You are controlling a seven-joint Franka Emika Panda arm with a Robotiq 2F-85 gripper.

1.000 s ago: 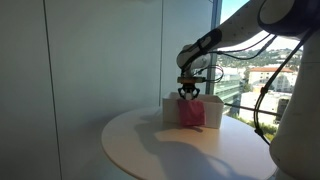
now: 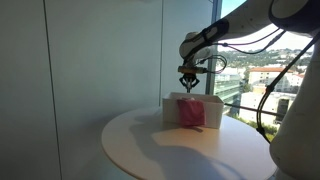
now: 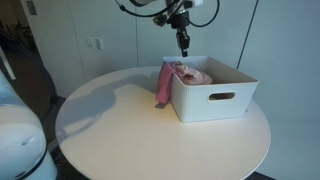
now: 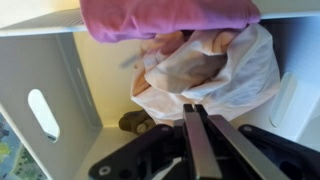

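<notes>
My gripper [image 3: 183, 48] points down above the white box [image 3: 213, 109], clear of its rim. In the wrist view its fingers [image 4: 205, 145] stand close together, and nothing can be made out between them. A darker pink cloth [image 2: 191, 112] is draped over the box's wall and hangs down outside; the wrist view shows this pink cloth [image 4: 165, 14] along the top. Inside lies a crumpled pale pink cloth [image 4: 215, 75], seen beyond the fingertips. Beside it is a small dark brown thing [image 4: 136, 122], partly hidden by the gripper.
The box stands on a round white table [image 3: 150, 140], whose surface is bare in front and to the left of the box. Its side walls have handle slots [image 3: 221, 96]. A window [image 2: 265, 75] is behind the arm in exterior view 1.
The darker pink cloth still hangs over the wall, much as before.
</notes>
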